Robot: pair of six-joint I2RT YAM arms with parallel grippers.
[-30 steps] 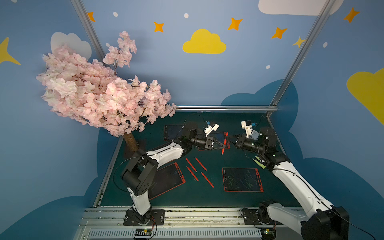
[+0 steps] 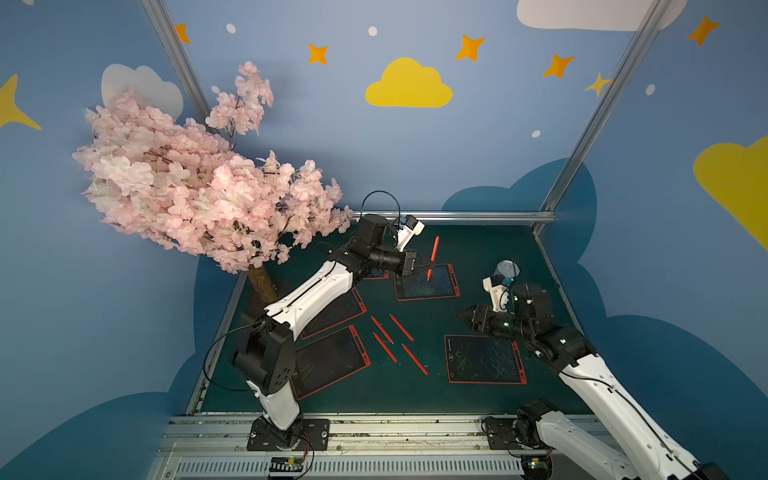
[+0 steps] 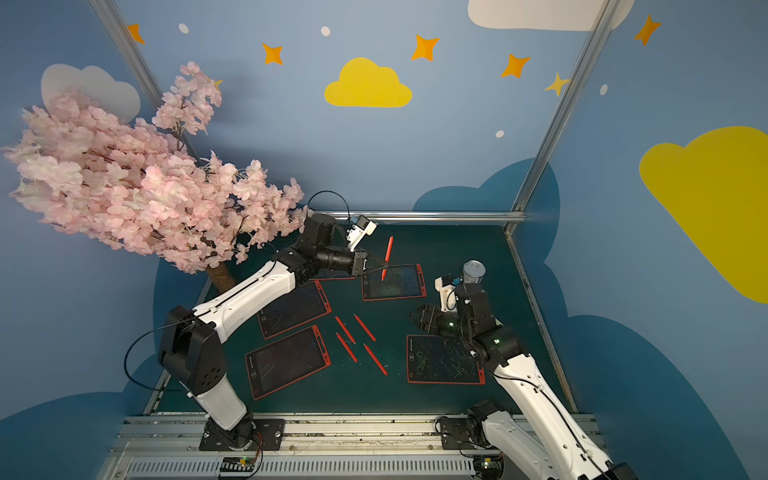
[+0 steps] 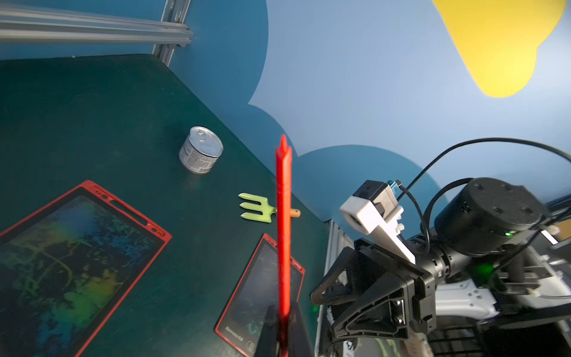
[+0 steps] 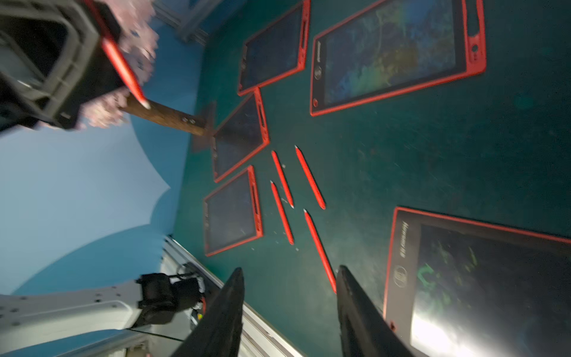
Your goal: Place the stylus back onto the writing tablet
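My left gripper (image 2: 424, 264) is shut on a red stylus (image 4: 283, 220), held upright above the centre-back tablet (image 4: 71, 267) in the top views. My right gripper is part open and empty, over the front-right tablet (image 5: 487, 279). Several loose red styluses (image 5: 309, 175) lie in the middle of the dark green table, between the tablets. More tablets (image 5: 232, 211) lie along the left side.
A pink blossom tree (image 2: 208, 184) fills the left back. A metal can (image 4: 201, 154) and a green hand fork (image 4: 257, 207) are at the right. Bare table (image 4: 71, 107) shows at the back.
My left gripper has moved up and back with the stylus. My right gripper has moved away from the stylus, toward the front.
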